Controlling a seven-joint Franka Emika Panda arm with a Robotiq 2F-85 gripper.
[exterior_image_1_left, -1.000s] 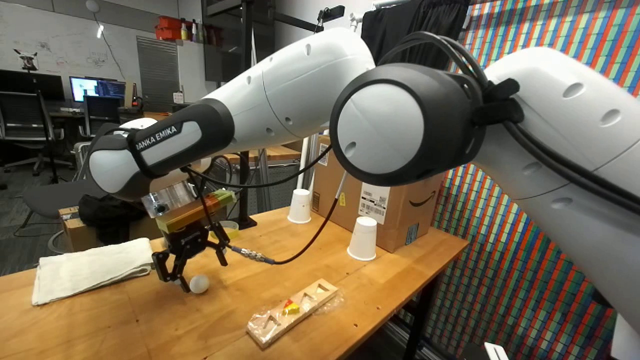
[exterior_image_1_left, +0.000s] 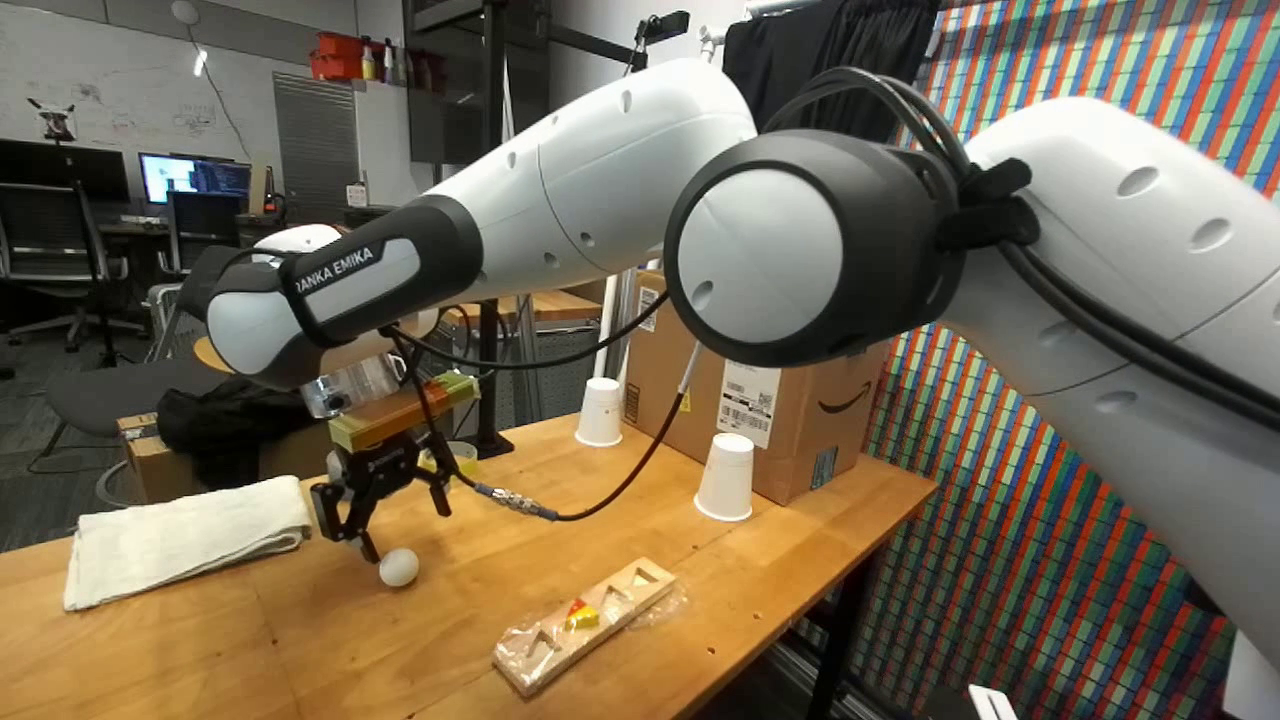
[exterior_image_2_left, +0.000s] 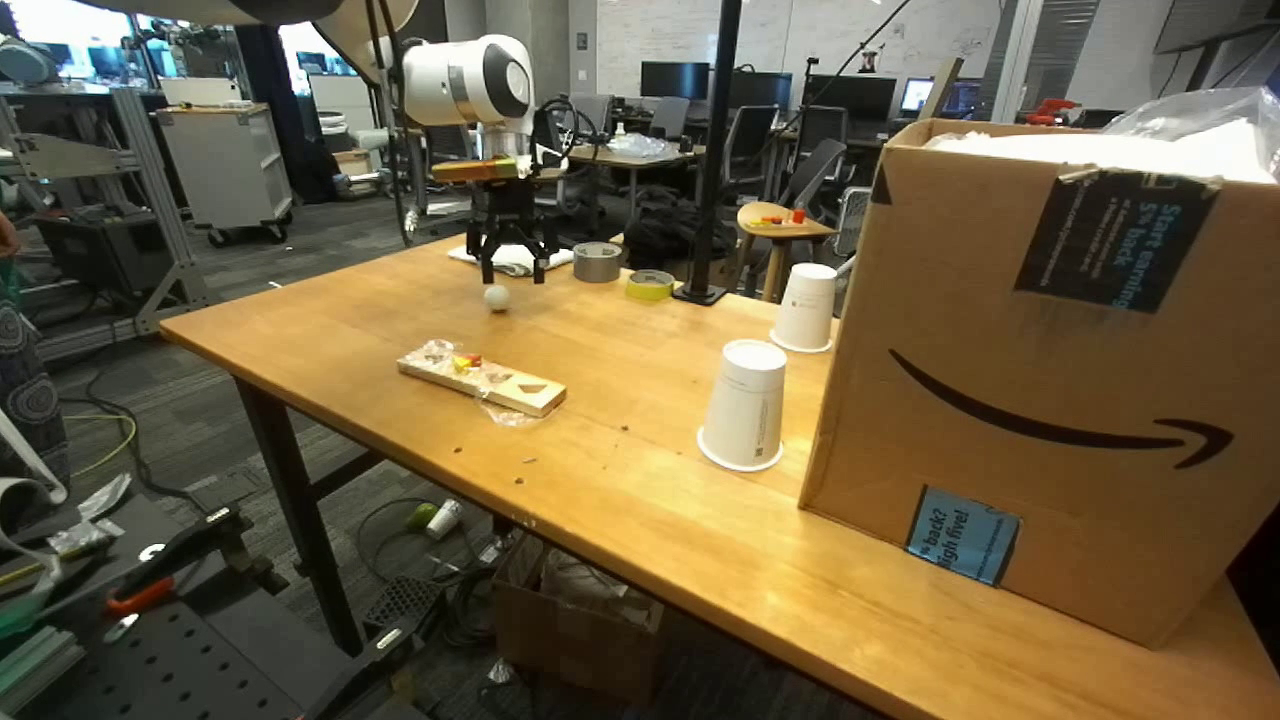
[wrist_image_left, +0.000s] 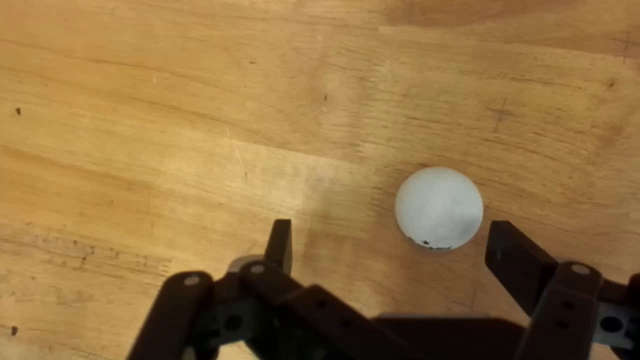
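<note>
A small white ball (wrist_image_left: 439, 208) rests on the wooden table, with dark print on its lower edge in the wrist view. My gripper is open, its two black fingers wide apart with nothing held. In the wrist view the ball appears ahead of the gap, nearer to the right finger (wrist_image_left: 519, 264). From the first exterior view, the gripper (exterior_image_1_left: 405, 530) hangs just above the table, and the ball (exterior_image_1_left: 398, 568) shows close to the tip of its near finger. The second exterior view has the fingertips slightly higher than the ball (exterior_image_2_left: 497, 298).
A folded white towel (exterior_image_1_left: 186, 540) lies left of the gripper. A wooden shape board (exterior_image_1_left: 585, 624) in plastic wrap sits nearer the front. Two tape rolls (exterior_image_2_left: 596, 262) (exterior_image_2_left: 650, 284), two upturned white cups (exterior_image_2_left: 743, 406) (exterior_image_2_left: 805, 308) and a large cardboard box (exterior_image_2_left: 1056, 396) also occupy the table.
My gripper has risen slightly and shifted a little rightward in the first exterior view, its tilt now changed. The ball appears in the same place. The fingers remain open.
</note>
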